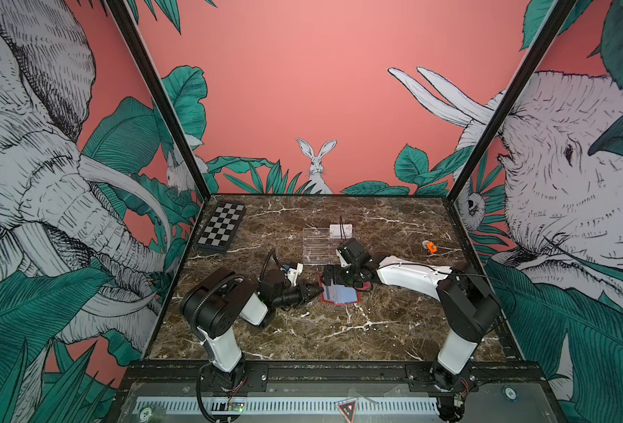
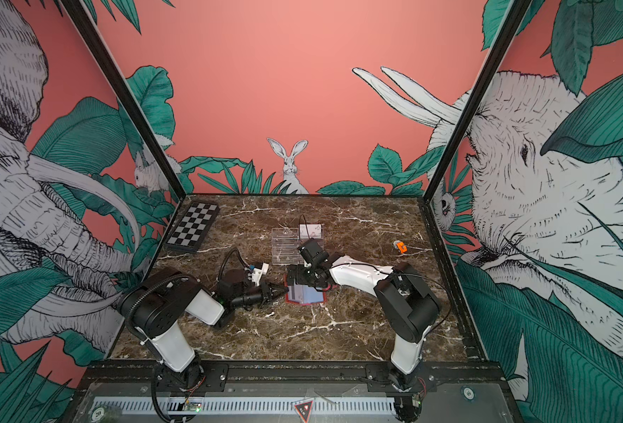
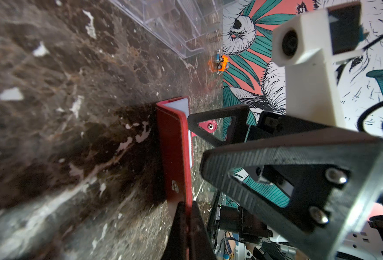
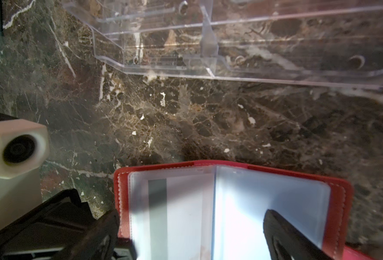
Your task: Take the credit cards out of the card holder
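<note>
The red card holder (image 4: 342,195) lies spread open on the marble table. Behind its left clear sleeve shows a whitish card (image 4: 182,203) with a grey stripe; the right sleeve (image 4: 265,190) looks plain pale blue. Its lower part is out of the right wrist view. In the left wrist view, my left gripper is shut on the holder's red edge. Over the holder, my right gripper stands open, its fingers (image 4: 282,236) spread across both sleeves with nothing held between them.
A clear plastic rack (image 1: 316,243) stands just behind the holder, near the right gripper. A white box (image 1: 340,230) is at its back right. The chessboard (image 1: 221,224) and an orange toy (image 1: 430,247) lie farther off. The table's front is free.
</note>
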